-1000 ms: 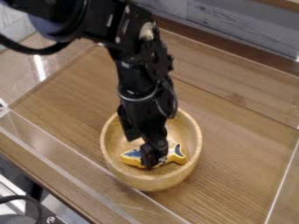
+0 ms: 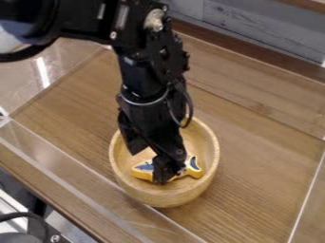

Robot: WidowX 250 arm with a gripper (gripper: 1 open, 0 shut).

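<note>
My black gripper (image 2: 155, 157) reaches down from the top left into a round wooden bowl (image 2: 196, 190) near the middle of the table. Its fingers are low in the bowl at a small yellow object (image 2: 191, 167) with blue on it, which lies on the bowl's bottom and is partly hidden behind them. The gripper looks open; whether the fingers touch the object is hard to tell.
The wooden table (image 2: 254, 114) is clear to the right and at the left. A pale wall runs along the back. A black cable and some clutter lie off the near left edge.
The arm has shifted slightly in and around the bowl, its wrist changing angle. The yellow object stays in the bowl, only slightly shifted at most.
</note>
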